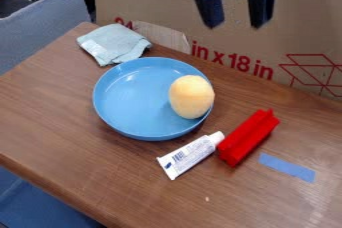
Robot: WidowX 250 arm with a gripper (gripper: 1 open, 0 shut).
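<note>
The dark gripper (234,0) hangs blurred at the top of the view, high above the table in front of the cardboard; whether its fingers are apart is hard to make out. Below it a blue plate (130,97) holds a pale yellow round object (191,96) on its right side. A white tube (190,155) lies in front of the plate, with a red bar-shaped object (247,136) to its right. A folded light cloth (114,43) lies behind the plate.
A wooden table (67,122) fills the foreground, clear at left and front. A blue tape strip (286,168) is at the right. A cardboard panel (294,52) stands along the back.
</note>
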